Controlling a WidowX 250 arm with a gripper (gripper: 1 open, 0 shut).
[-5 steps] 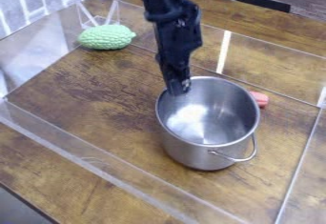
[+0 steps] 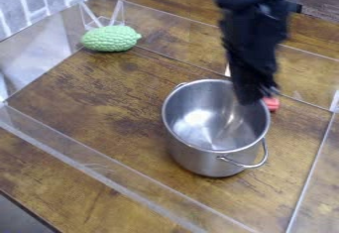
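A steel pot (image 2: pixel 201 143) with wire handles stands on the wooden table (image 2: pixel 93 98), right of centre. Over its back right rim hangs my dark gripper (image 2: pixel 249 86), blurred, with nothing visible held; its fingertips are too blurred to read. A small red object (image 2: pixel 271 103) lies just behind the pot, partly hidden.
A green bumpy object (image 2: pixel 111 38) with clear plastic pieces behind it lies at the back left. Clear plastic walls border the work area. The table left of the pot is clear.
My gripper has moved to the right, from above the pot's back left to above its back right, and is now blurred. The pot has stayed put.
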